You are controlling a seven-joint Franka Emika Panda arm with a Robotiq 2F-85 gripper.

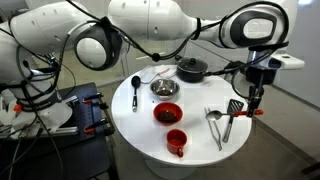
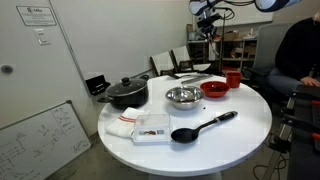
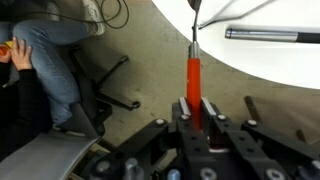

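Note:
My gripper is shut on a utensil with a red handle, held at the right side of the round white table. In the wrist view, the red handle rises from between the fingers, and its thin metal shank runs up toward the table edge. The utensil's metal head points left over the table in exterior view 1. Whether that head touches the table cannot be told. In exterior view 2, the arm is far off and small.
A spatula and a thin utensil lie near the gripper. On the table are a red bowl, a red mug, a steel bowl, a black pot and a black spoon. The table's front left is clear.

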